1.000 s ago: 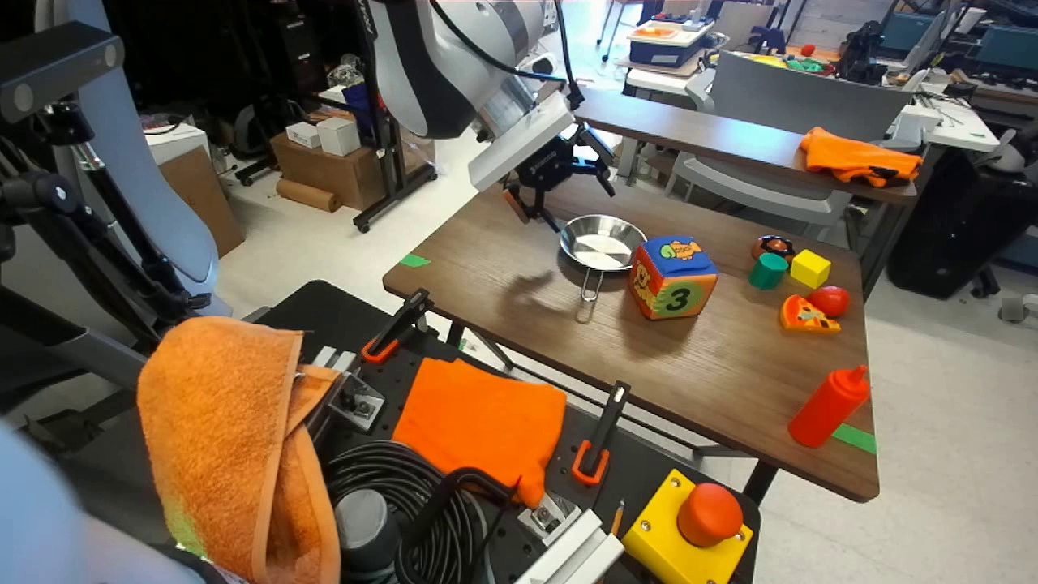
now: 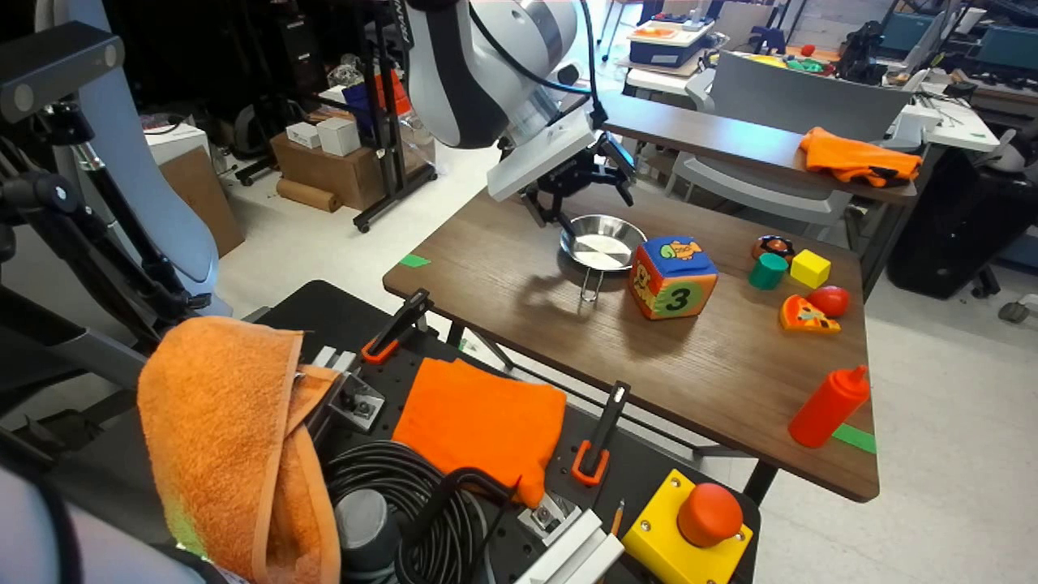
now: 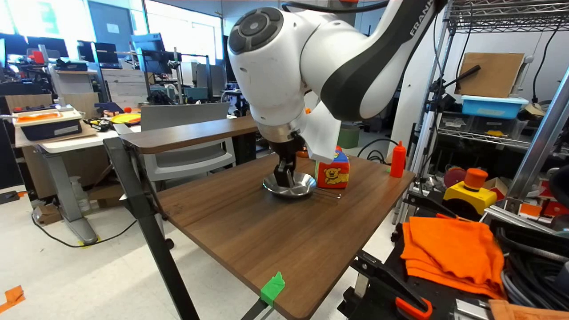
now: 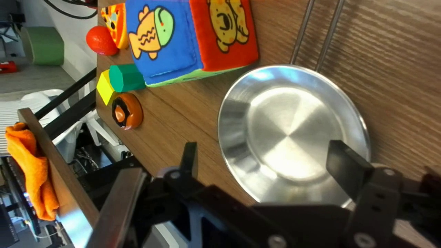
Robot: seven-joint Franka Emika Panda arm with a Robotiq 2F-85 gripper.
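My gripper is open, its two black fingers spread wide with nothing held between them. It hangs over the far side of the steel pan (image 4: 285,128), with one fingertip (image 4: 345,165) overlapping the pan in the wrist view and the other over bare wood. Whether either touches the rim I cannot tell. The pan (image 2: 605,243) lies upright and looks empty, its wire handle (image 2: 590,284) pointing toward the table's front edge. Close beside it sits a soft picture cube (image 2: 673,277) with blue, red and orange faces.
At the table's far right stand a green block (image 2: 768,271), a yellow block (image 2: 809,268), a red ball (image 2: 829,301), a toy pizza slice (image 2: 808,315) and a brown-orange ring (image 2: 774,247). A red bottle (image 2: 829,407) stands near the front right corner. The table's left part is clear.
The arm and open gripper have moved right and slightly lower, closer over the pan. The pan, cube and other table objects stay where they were.
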